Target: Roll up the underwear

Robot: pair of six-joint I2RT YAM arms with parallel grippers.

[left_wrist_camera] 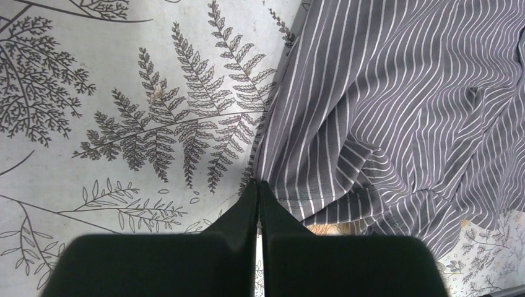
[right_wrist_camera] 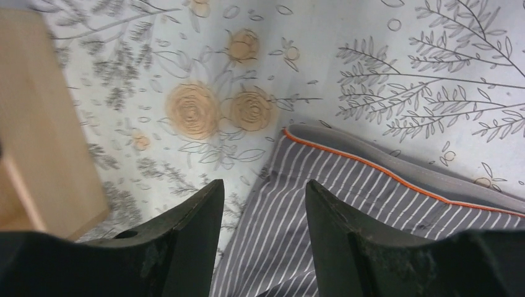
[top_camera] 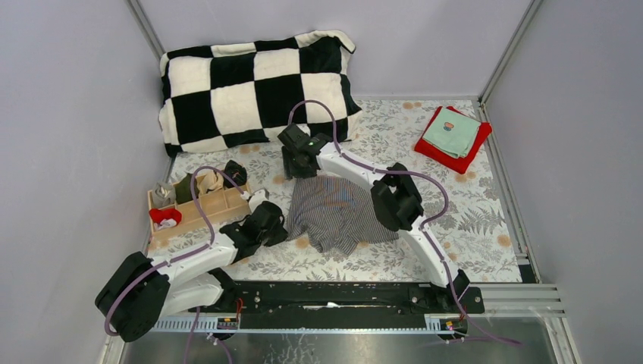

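The grey striped underwear lies spread on the patterned tabletop, waistband to the back, slightly bunched at the front. In the left wrist view my left gripper is shut at the lower left leg corner of the underwear; the cloth edge meets the fingertips, and whether any is pinched between them is hard to see. My right gripper stands open over the back left corner of the waistband. The orange-edged waistband shows just beyond its fingertips, and a side edge of the cloth runs down between the fingers.
A wooden box with several rolled garments stands at left, close to both arms. Behind lies a checkered pillow. A red folded cloth with a green one on it sits back right. The front right part of the table is clear.
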